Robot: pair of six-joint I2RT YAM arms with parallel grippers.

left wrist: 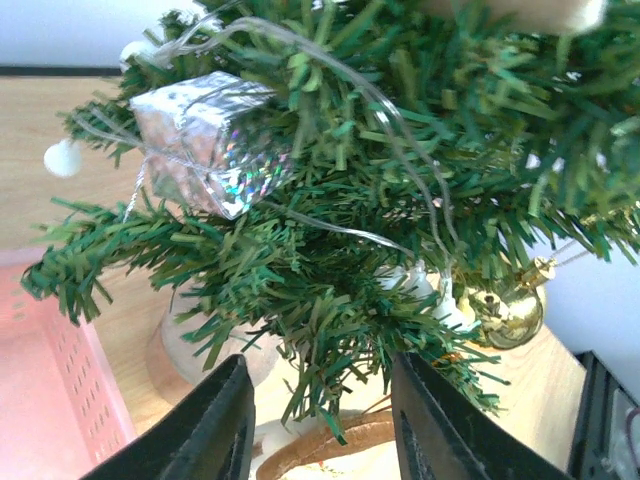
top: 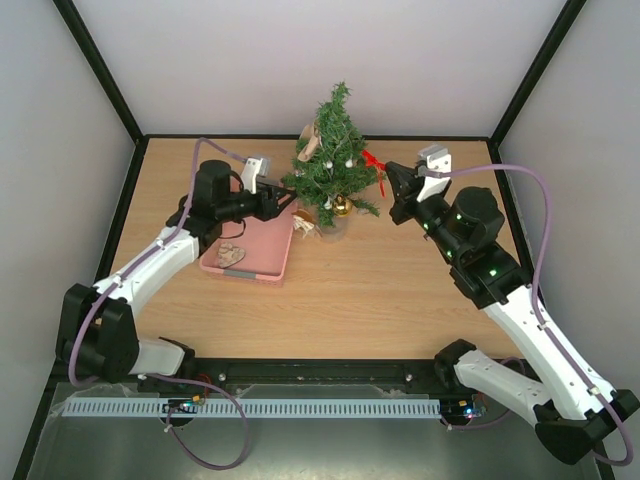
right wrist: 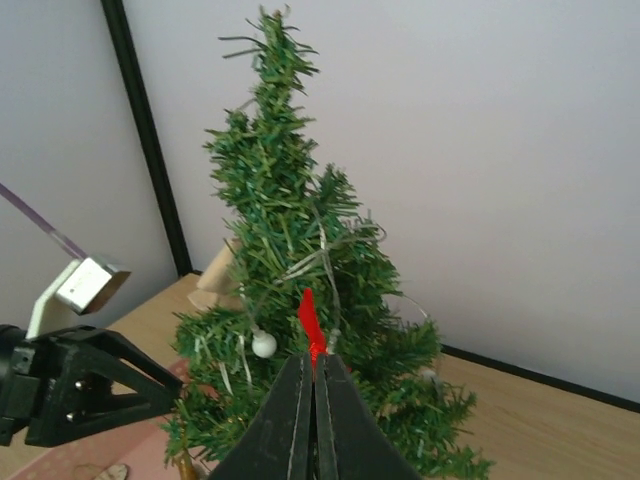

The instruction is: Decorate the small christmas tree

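Observation:
The small green tree (top: 335, 160) stands toward the back of the table, with white baubles, a gold bauble (top: 342, 206) and a silver cube (left wrist: 195, 145) on it. At its left side my left gripper (top: 290, 195) is part open, and in the left wrist view a branch tip (left wrist: 325, 385) shows between its fingers. Right of the tree, my right gripper (top: 388, 170) is shut. A red ribbon (top: 372, 160) is at its fingertips, and in the right wrist view its end (right wrist: 311, 322) sticks up from them. The tree is behind that ribbon there; contact cannot be told.
Left of the tree lies a pink tray (top: 265, 250) with a pale ornament (top: 230, 254) in it. A brownish ornament (top: 303, 222) is by the tree's base. The table's front is clear.

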